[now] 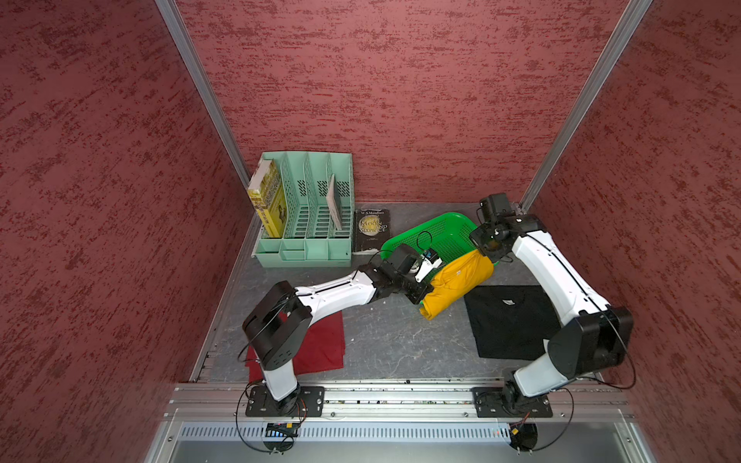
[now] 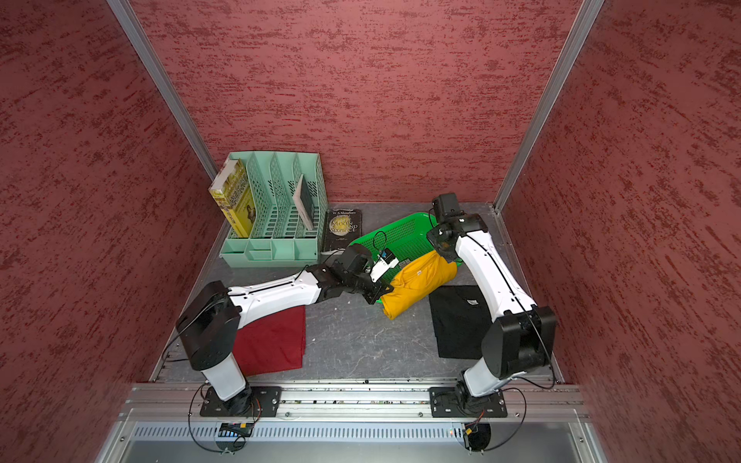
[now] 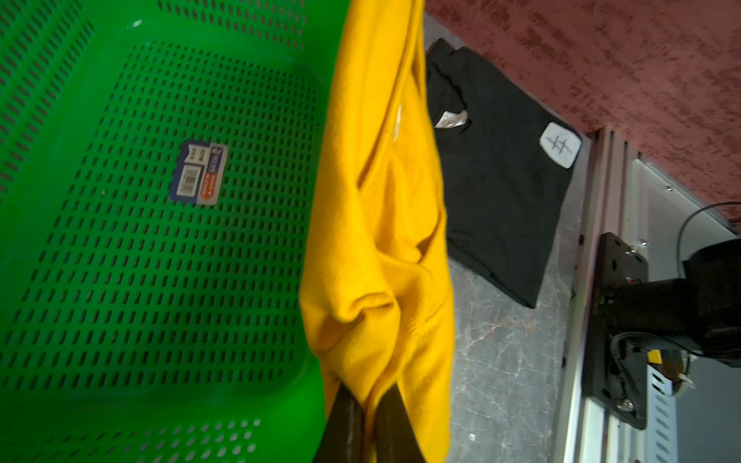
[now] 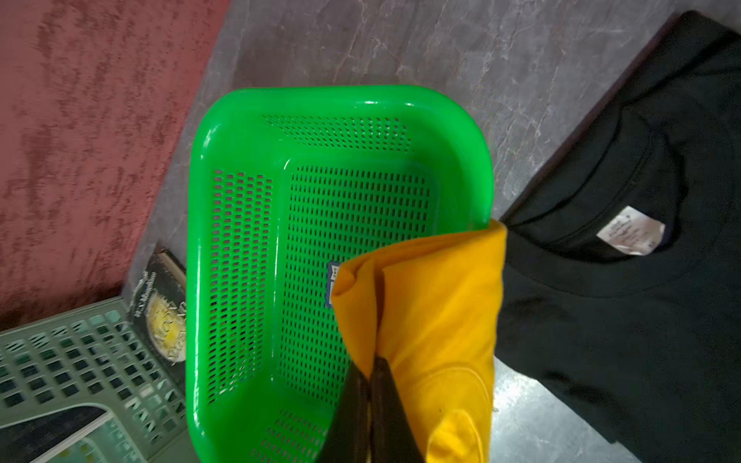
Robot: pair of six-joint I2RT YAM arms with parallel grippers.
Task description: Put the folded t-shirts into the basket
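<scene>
A folded yellow t-shirt (image 1: 457, 281) hangs over the near long edge of the green basket (image 4: 417, 104), its upper end gathered. My left gripper is shut on one end of the yellow cloth; my right gripper is shut on the other, higher toward the back right. The basket floor shows a small label (image 3: 197, 173) and is otherwise bare where visible. A folded black t-shirt (image 2: 459, 324) lies at the right, and a red one (image 2: 274, 335) lies at the front left, partly behind the left arm.
A mint rack (image 1: 305, 250) holding books stands at the back left. A dark book (image 1: 372, 231) lies between rack and basket. Table (image 1: 401, 347) is clear at front middle. Walls enclose the back and sides.
</scene>
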